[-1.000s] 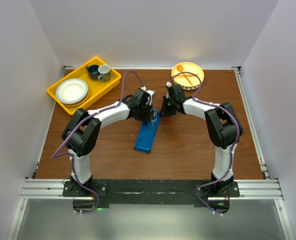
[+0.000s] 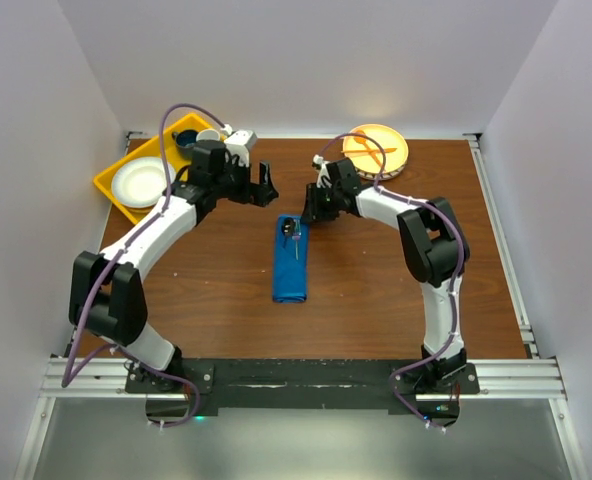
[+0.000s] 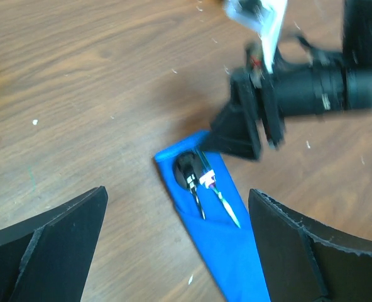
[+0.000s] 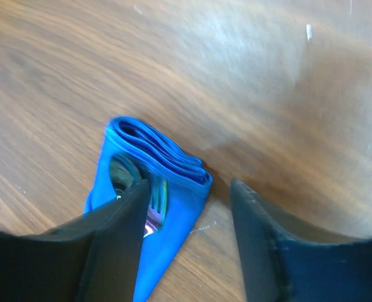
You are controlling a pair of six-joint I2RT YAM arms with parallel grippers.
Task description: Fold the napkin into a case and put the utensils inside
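The blue napkin (image 2: 290, 275) is folded into a narrow strip on the table. A black spoon (image 3: 185, 165) and an iridescent fork (image 3: 207, 179) lie side by side at its far end, their handles running down under a napkin fold. My left gripper (image 2: 263, 184) hangs open above and left of that end, holding nothing. Right at the napkin's far corner, my right gripper is open. One of its fingers (image 4: 120, 233) overlaps the napkin and hides part of the fork; the other stands past the napkin's edge.
A yellow tray (image 2: 104, 181) with a white plate (image 2: 143, 183) and mugs stands at the back left, partly behind my left arm. At the back right sits a round cream basket (image 2: 394, 140) with orange utensils. The front of the table is clear.
My left gripper has opened and drawn back up and left from the spoon. My right gripper has shifted slightly left. The napkin now lies straighter.
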